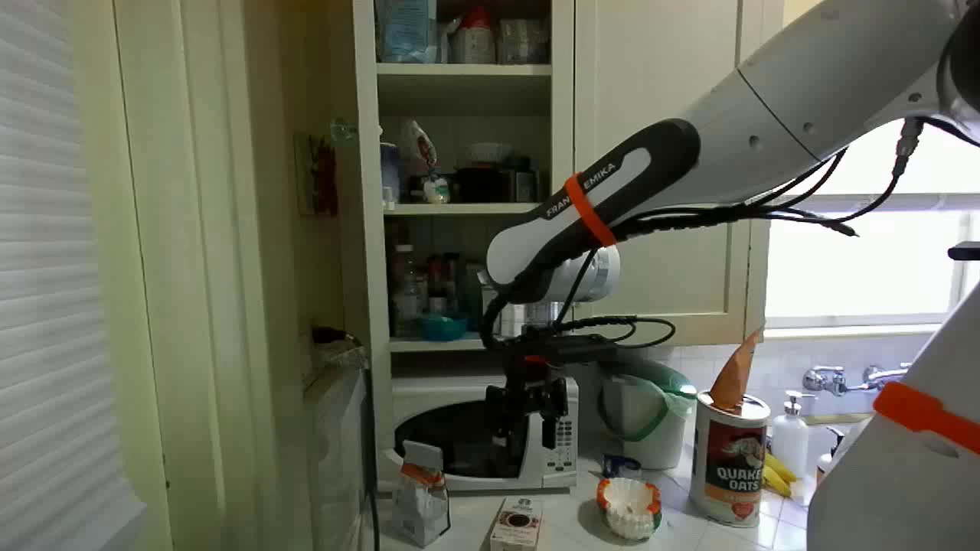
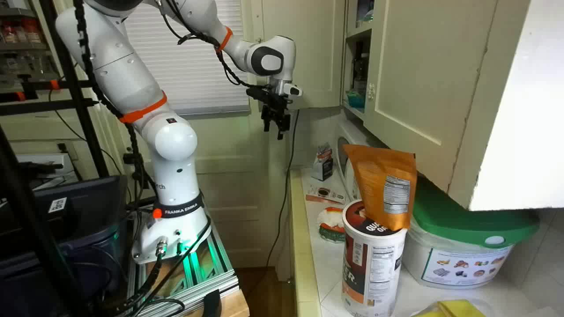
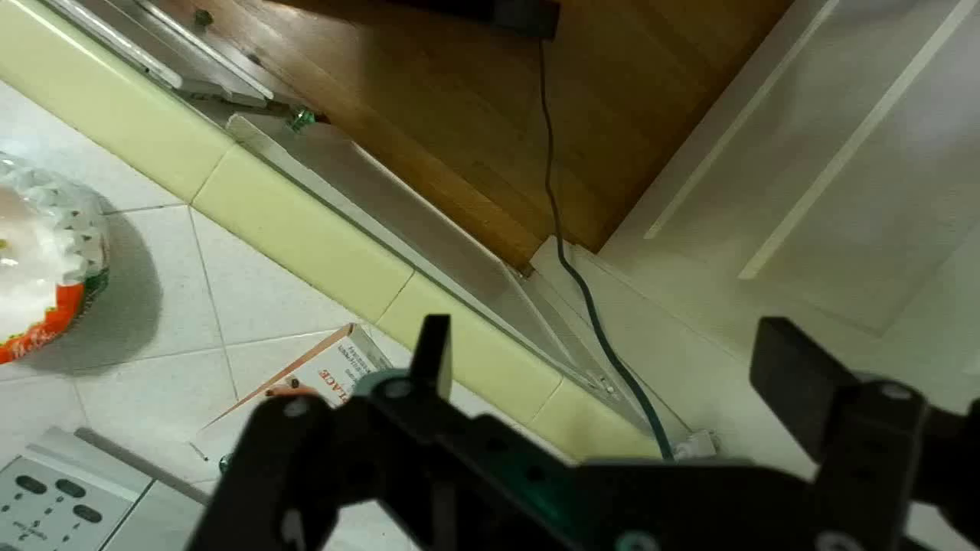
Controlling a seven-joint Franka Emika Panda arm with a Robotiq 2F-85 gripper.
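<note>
My gripper is open, its two black fingers wide apart and nothing between them in the wrist view. In exterior view 1 the gripper [image 1: 526, 433] hangs in front of the microwave [image 1: 556, 464], above the counter. Exterior view 2 puts the gripper [image 2: 273, 131] high, left of the counter edge. A white box with a dark round picture [image 1: 516, 525] lies flat on the counter; the left finger partly hides this box [image 3: 335, 366] from the wrist. Beside it stands a silver-grey bag [image 1: 422, 500]. A pack of paper liners with orange trim [image 1: 630, 508] sits to the right.
The Quaker Oats canister [image 2: 372, 264] carries an orange pouch [image 2: 386, 185] upright on its lid. Behind are a green-lidded bin [image 2: 465, 259] and a cupboard door [image 2: 428, 68]. Open shelves [image 1: 464, 210] rise above the microwave. A black cable [image 3: 588, 303] runs down past the counter edge.
</note>
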